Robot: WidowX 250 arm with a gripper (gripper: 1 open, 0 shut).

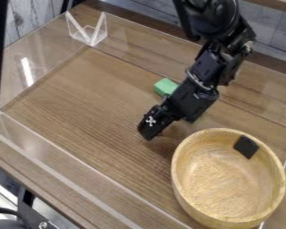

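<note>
The black robot arm reaches down from the top right, its gripper (153, 123) low over the middle of the wooden table, just left of and above a large pale round bowl (225, 183). Whether the fingers are open or shut is hard to tell against their dark shadow. A green block (166, 87) lies behind the arm, partly hidden by it.
A small black piece (246, 146) sits on the bowl's upper right rim. A clear wire-like holder (88, 29) stands at the back left. The left half of the table (74, 116) is otherwise bare.
</note>
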